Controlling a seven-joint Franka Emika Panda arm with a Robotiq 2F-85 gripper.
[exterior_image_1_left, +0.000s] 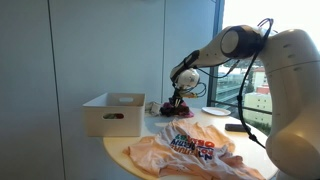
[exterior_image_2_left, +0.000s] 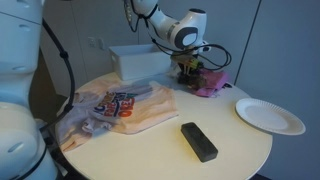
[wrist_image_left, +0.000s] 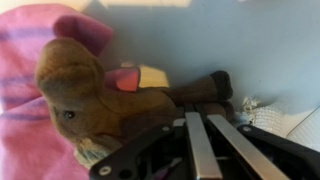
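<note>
A brown plush animal (wrist_image_left: 140, 105) lies across the wrist view, its head to the left with a dark eye, its dark-tipped leg reaching right. My gripper is over its body, the fingers close together and shut on the toy; the grasped part is hidden beneath them. A pink striped cloth (wrist_image_left: 25, 95) lies beneath and beside the head. In exterior view 2, my gripper (exterior_image_2_left: 187, 66) is at the table's far side, beside the pink cloth (exterior_image_2_left: 211, 85).
A white box (exterior_image_1_left: 113, 116) stands left of the gripper. A printed peach T-shirt (exterior_image_1_left: 185, 152) covers the front of the table. Also on the table are a white plate (exterior_image_2_left: 270, 116) and a black block (exterior_image_2_left: 199, 142). Bare tabletop shows around the block.
</note>
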